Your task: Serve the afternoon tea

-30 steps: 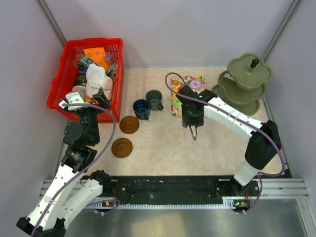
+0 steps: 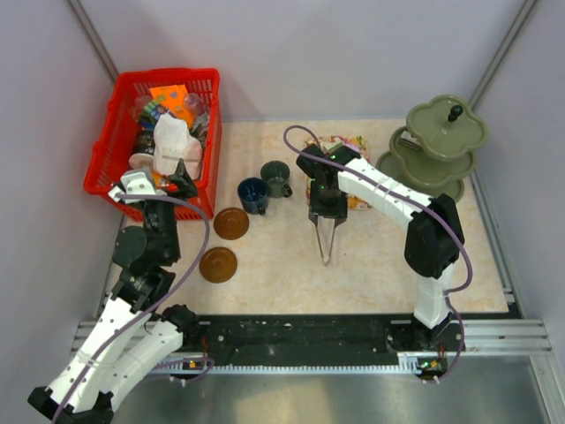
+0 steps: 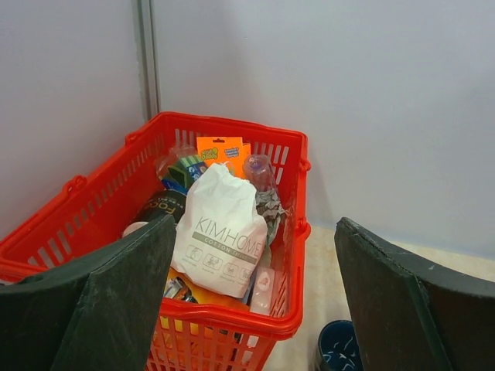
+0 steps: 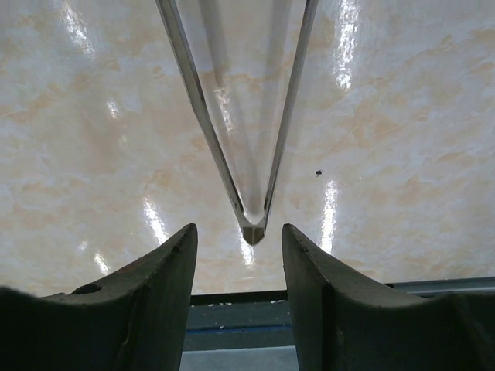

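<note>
My right gripper (image 2: 327,221) is over the middle of the table, open above slim metal tongs (image 2: 322,252); in the right wrist view the tongs (image 4: 208,131) lie on the tabletop, their bend just beyond the parted fingers. My left gripper stands open beside the red basket, holding nothing. A blue mug (image 2: 252,201) and a green mug (image 2: 274,177) stand near two brown saucers (image 2: 231,224). A green tiered stand (image 2: 446,128) is at the back right. A floral mat (image 2: 358,143) lies behind the right arm, mostly hidden.
The red basket (image 2: 211,88) at back left is full of packages and bottles. The front centre of the table (image 2: 300,291) is clear, ending at a dark edge.
The right arm has moved left and slightly toward the back, and more of the metal tongs shows below its gripper. The left arm is essentially still.
</note>
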